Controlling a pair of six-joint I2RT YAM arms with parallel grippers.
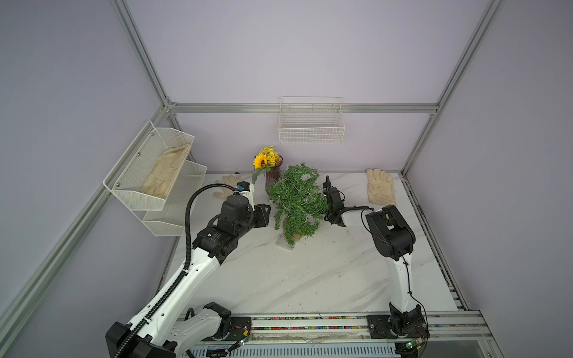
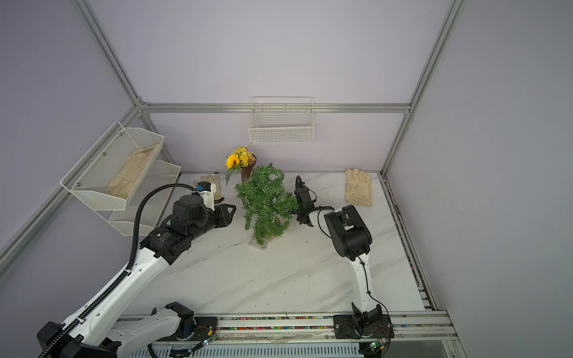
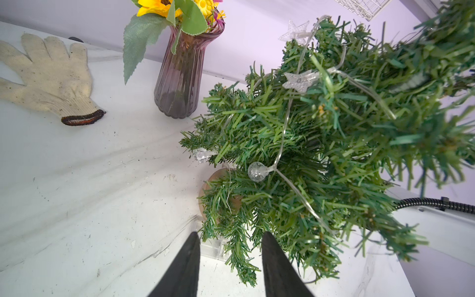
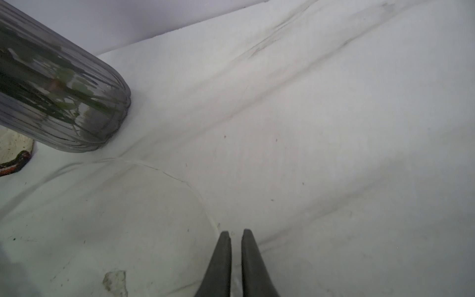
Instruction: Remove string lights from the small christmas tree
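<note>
The small green tree stands mid-table on a round brown base, leaning toward the front. Clear string lights run over its branches, with a star and a round bulb. My left gripper hangs open to the tree's left, its fingers empty, pointed at the lower branches. My right gripper is low behind the tree's right side, its fingertips close together with a pale clear wire below them; whether it is held between them is hard to tell.
A vase of sunflowers stands behind the tree to the left. Gloves lie at both back corners. Wire shelves hang on the left wall, a basket on the back rail. The front table is clear.
</note>
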